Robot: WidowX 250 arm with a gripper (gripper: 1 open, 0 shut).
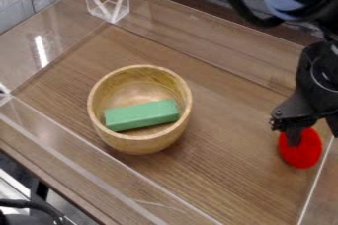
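At the right edge, the black gripper point(301, 120) stands open, its fingers just over and against the top of a red round object point(299, 152). Part of that object is hidden behind the fingers. A wooden bowl point(164, 140) sits left of centre with a green block point(140, 114) lying in it.
A clear plastic piece point(109, 2) lies at the upper left. The wooden table point(199, 189) is clear between bowl and gripper and toward the back. Cables and a dark part show at the lower left corner, beyond the table's edge.
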